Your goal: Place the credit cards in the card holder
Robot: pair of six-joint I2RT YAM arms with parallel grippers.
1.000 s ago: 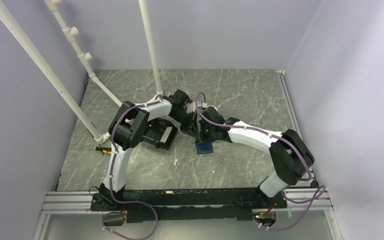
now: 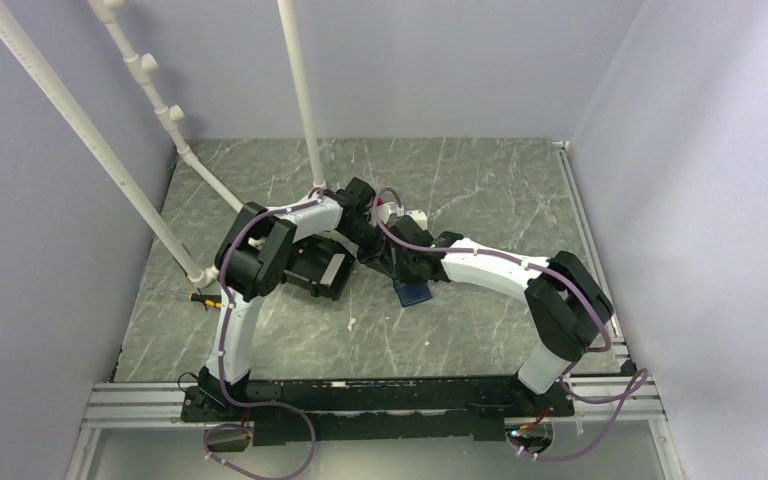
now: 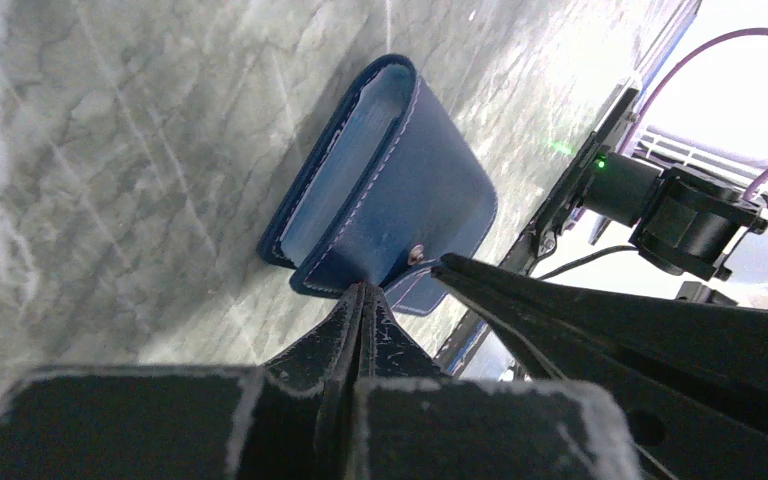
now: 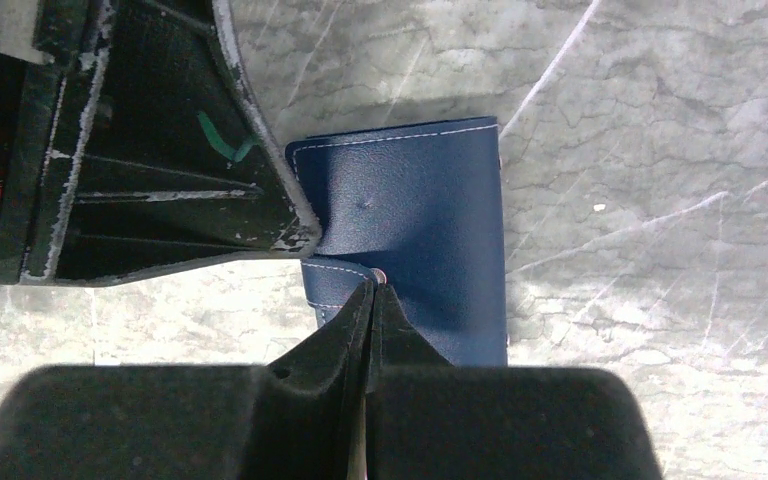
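Observation:
A navy leather card holder [image 2: 414,295] lies folded on the marble table, partly under both grippers in the top view. Its pale inner side [image 3: 345,175] shows through the gap along one edge in the left wrist view. My left gripper is shut, fingertips against the holder's lower edge. At the snap button and strap is my right gripper, also shut, tips touching together. Whether either pinches a thin bit of strap or edge cannot be made out. In these frames I find no clearly visible credit card.
A black open box [image 2: 305,262] stands under the left arm. A yellow-handled tool [image 2: 205,299] lies farther left. White poles [image 2: 305,90] rise at the back left. Free table stretches to the front and right.
My right gripper has shifted left, closer to the left one. The card holder has turned slightly and moved a little to the right. My left arm stays nearly still.

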